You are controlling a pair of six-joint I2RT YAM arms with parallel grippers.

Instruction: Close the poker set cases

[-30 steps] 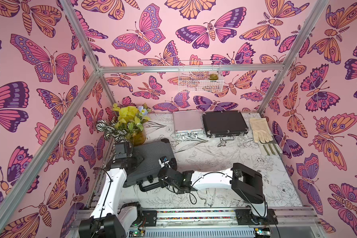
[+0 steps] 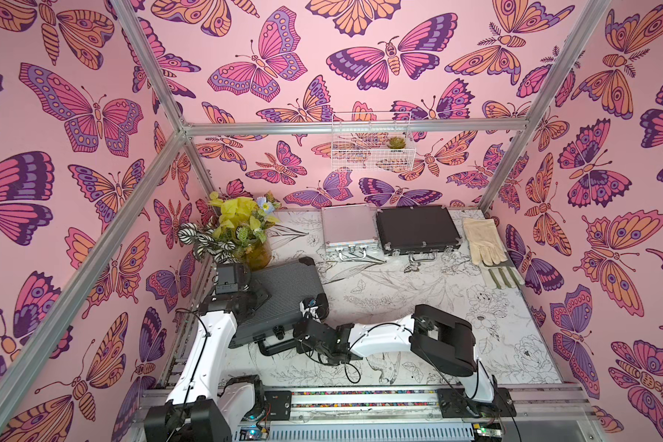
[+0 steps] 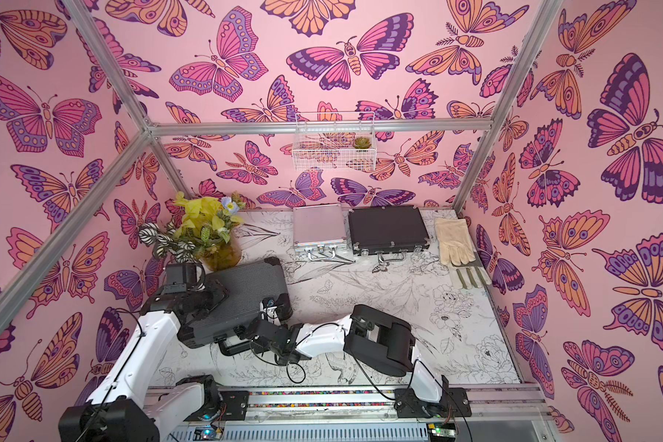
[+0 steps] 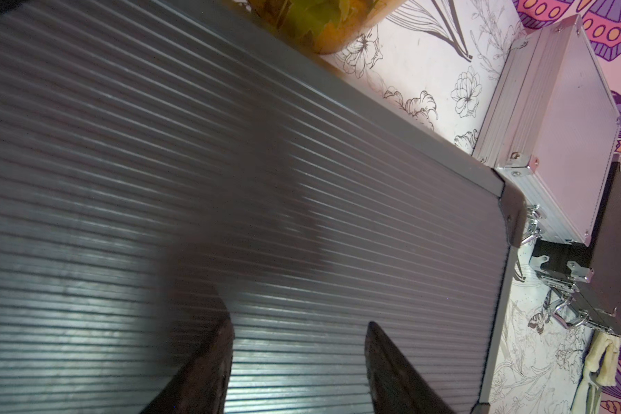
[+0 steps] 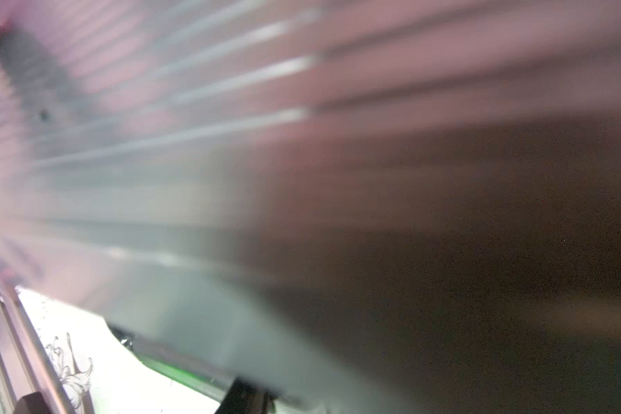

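A ribbed dark-grey case (image 2: 280, 294) lies at the left front, lid down, handle toward the front. My left gripper is over that lid; the view shows its fingers apart at the lid surface, and whether they grip anything is unclear. My right gripper (image 2: 309, 309) sits low at the case's front right edge; the right wrist view is filled by blurred ribbed metal, so its fingers are hidden. At the back stand a closed silver case (image 2: 348, 227) and a closed black case (image 2: 417, 227).
A vase of yellow flowers (image 2: 239, 228) stands behind the grey case. Gloves (image 2: 486, 243) lie at the right. A wire basket (image 2: 372, 154) hangs on the back wall. The table's middle is clear.
The right arm has shifted slightly, its elbow moving left, with the gripper still at the grey case's front right. The left arm and the cases look still.
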